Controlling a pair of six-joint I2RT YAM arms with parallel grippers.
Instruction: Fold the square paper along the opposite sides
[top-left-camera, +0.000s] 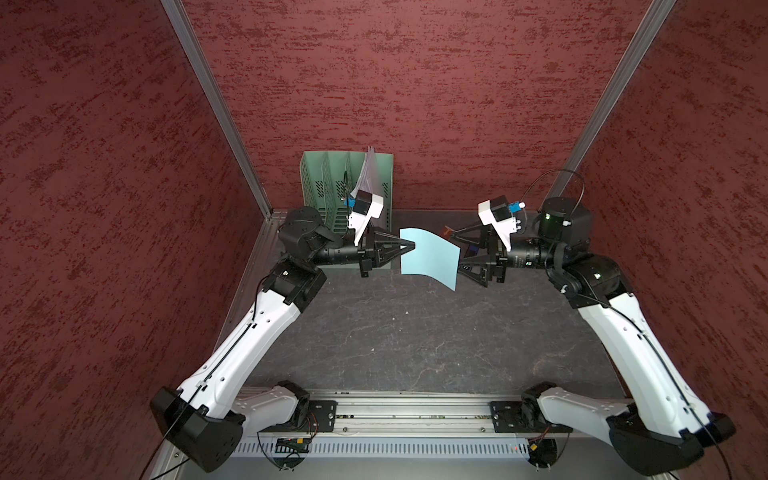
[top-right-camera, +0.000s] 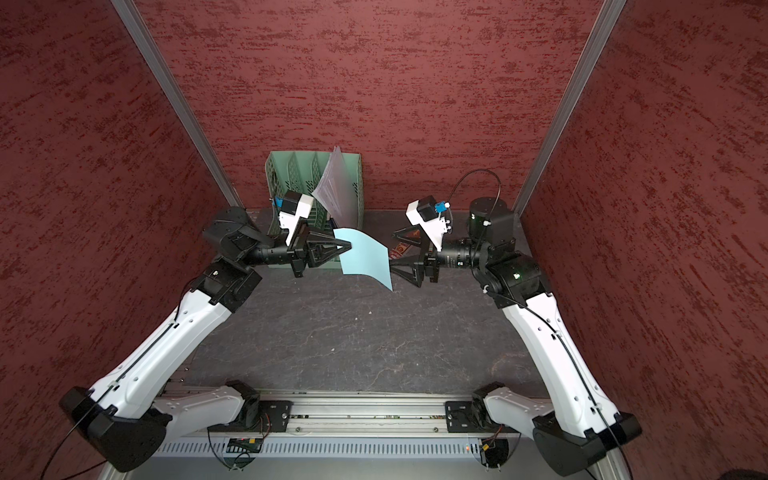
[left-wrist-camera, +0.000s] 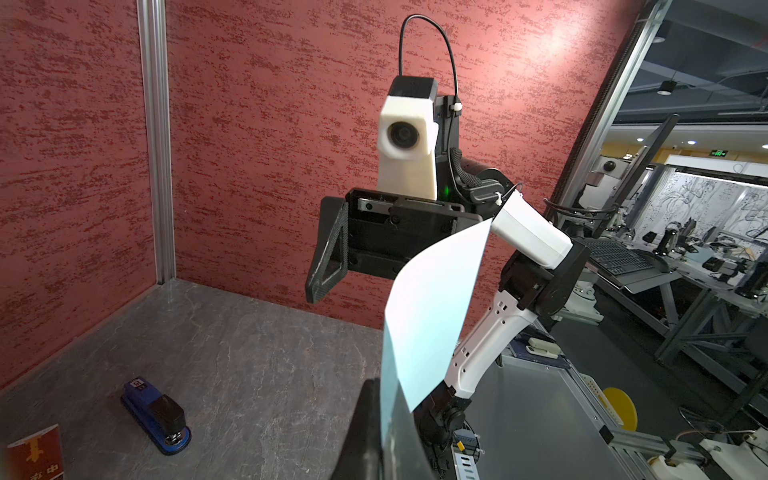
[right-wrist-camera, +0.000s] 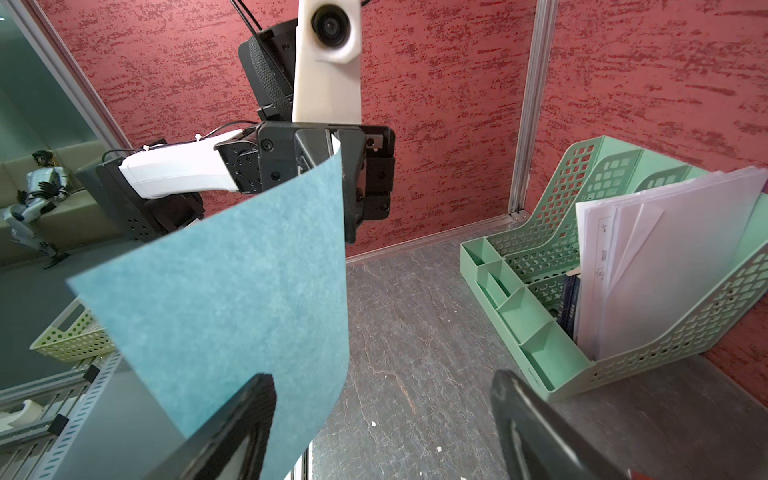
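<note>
Light blue paper (top-left-camera: 429, 257) hangs in the air between the two arms, its far side curving downward. My left gripper (top-left-camera: 413, 246) is shut on the paper at its left edge, as the top right view shows too. Facing it, my right gripper (top-left-camera: 454, 249) is parted, its fingers apart and nothing pinched between them. In the right wrist view the paper (right-wrist-camera: 240, 296) fills the left side, close to the left finger (right-wrist-camera: 248, 416); whether they touch I cannot tell. Seen from the left wrist, the paper (left-wrist-camera: 432, 312) stands nearly edge-on and bent, overlapping the right gripper.
A green file rack (right-wrist-camera: 520, 320) holding white papers (right-wrist-camera: 664, 264) stands at the back left. On the table lie a blue stapler (left-wrist-camera: 156, 416) and a red packet (left-wrist-camera: 36, 456). The front of the dark table (top-left-camera: 432, 344) is bare.
</note>
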